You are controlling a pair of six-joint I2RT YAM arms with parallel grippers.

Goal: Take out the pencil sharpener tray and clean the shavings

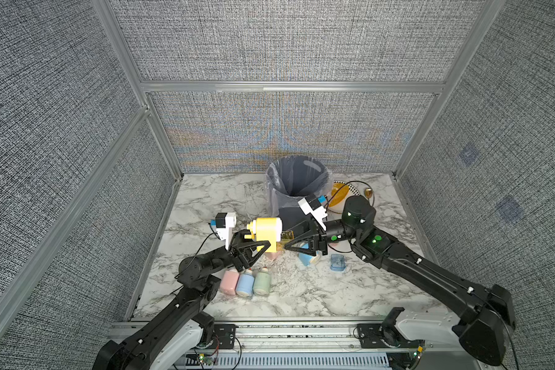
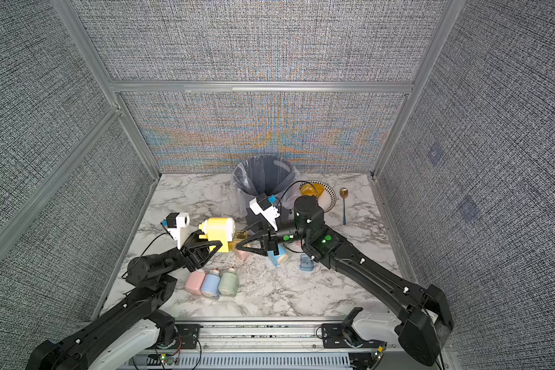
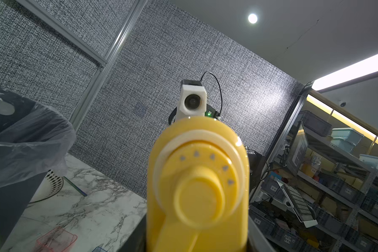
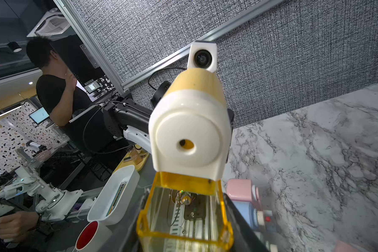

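Note:
My left gripper [image 1: 252, 249] is shut on the yellow pencil sharpener [image 1: 267, 231], held up above the table with its white face [image 4: 187, 138] toward the right arm. My right gripper [image 1: 288, 240] is at the clear yellow tray [image 4: 180, 235] under that face, mostly out of the sharpener's front. The fingers are blurred at the bottom of the right wrist view; whether they grip the tray is unclear. The tray looks see-through, with no clear pile of shavings in it.
A lined bin [image 1: 294, 175] stands behind the grippers, beside a plate [image 2: 325, 200] and a spoon [image 2: 344, 203]. Several bottles [image 1: 262, 280] lie on their sides at front left; small items [image 1: 337, 262] and specks lie centre front. The back left is clear.

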